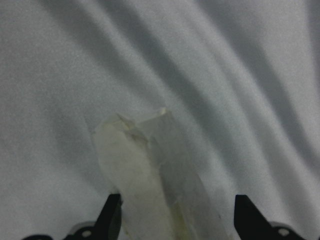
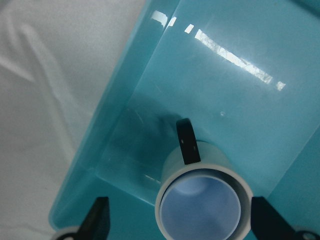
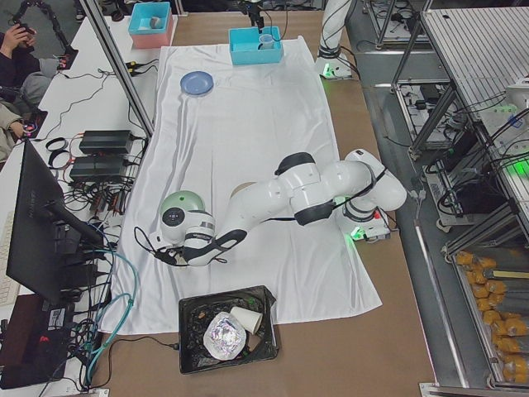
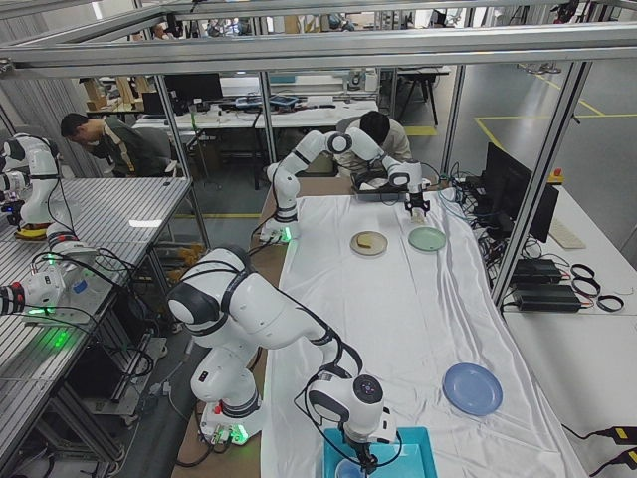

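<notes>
A crumpled white paper piece [image 1: 145, 180] lies on the cloth, between the open fingers of my left gripper in the left wrist view, near the green plate [image 4: 427, 240]. My right gripper is open over a white mug [image 2: 170, 167] with a dark handle and light blue inside, standing in the turquoise bin [image 2: 240, 110]. The mug's rim sits between or just below the right fingers.
A blue plate [image 3: 197, 83] and a tan plate [image 4: 368, 242] lie on the white cloth. A black bin [image 3: 198, 356] holding foil and a white cup stands beyond the cloth's edge. The cloth's middle is clear.
</notes>
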